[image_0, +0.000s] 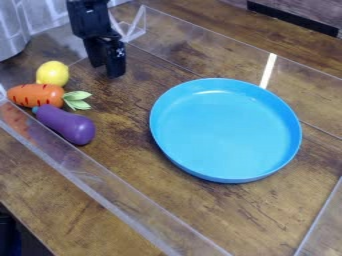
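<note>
The black gripper (107, 62) hangs at the top left, above the wooden table just behind the toys; whether its fingers are apart is hard to make out. A yellow lemon (52, 73) lies left of it and nearer the camera. An orange carrot (32, 95) with pale green leaves lies in front of the lemon, and a purple eggplant (66, 124) lies in front of the carrot. A large blue plate (225, 130) rests on the table to the right, empty.
Clear low walls (114, 195) border the wooden work area. Bare table lies between the toys and the plate and behind the plate. A pale object (11, 25) stands in the top left corner.
</note>
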